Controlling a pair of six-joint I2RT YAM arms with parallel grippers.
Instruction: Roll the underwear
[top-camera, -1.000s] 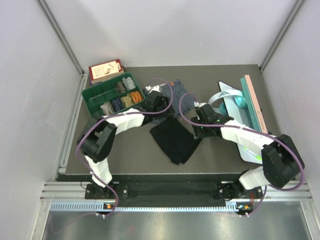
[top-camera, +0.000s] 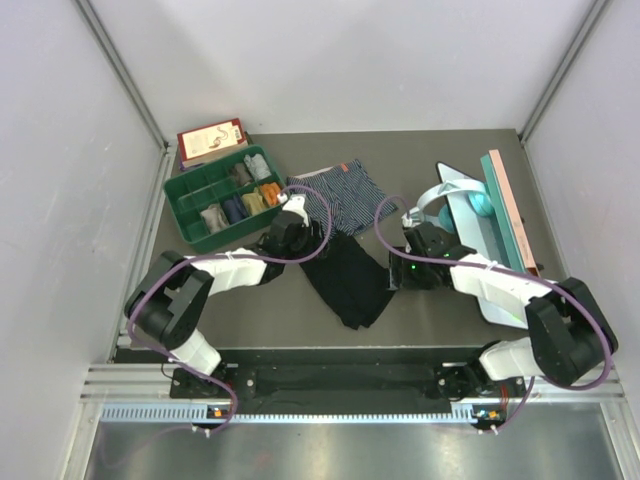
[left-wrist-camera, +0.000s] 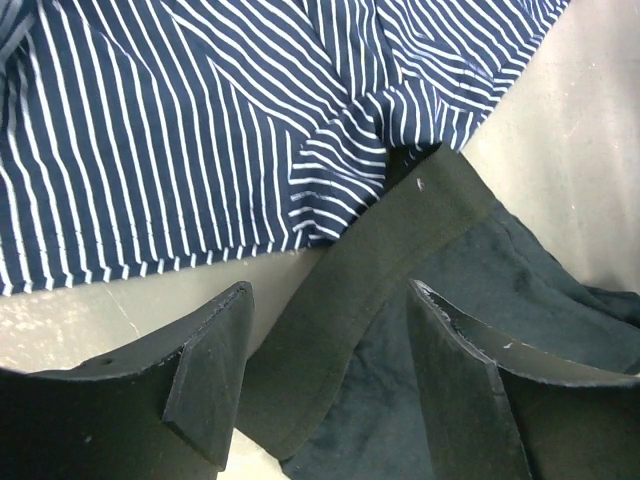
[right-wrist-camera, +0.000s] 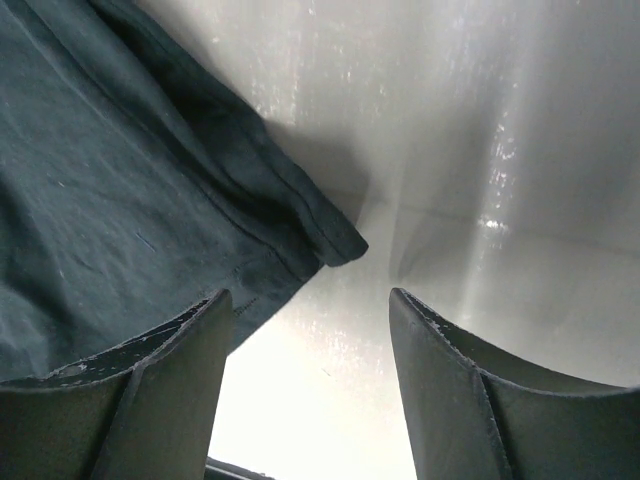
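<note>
Black underwear (top-camera: 345, 290) lies flat on the table in the centre, a fold along one edge (right-wrist-camera: 150, 170). My left gripper is over its upper-left end, fingers parted, the dark waistband between them in the left wrist view; whether it touches the cloth is unclear. My right gripper stands open at the underwear's right corner, which lies just beyond its fingertips. Striped navy cloth (top-camera: 345, 185) lies behind the black underwear.
A green divided box (top-camera: 195, 182) with rolled cloths sits at back left, beside a book box (top-camera: 210, 137). At right stand a white board (top-camera: 485, 300), upright books (top-camera: 508, 210) and headphones. The front table is clear.
Since a second ago my left gripper has moved left and toward the front, onto the underwear's upper-left end. My right gripper has shifted slightly toward the front.
</note>
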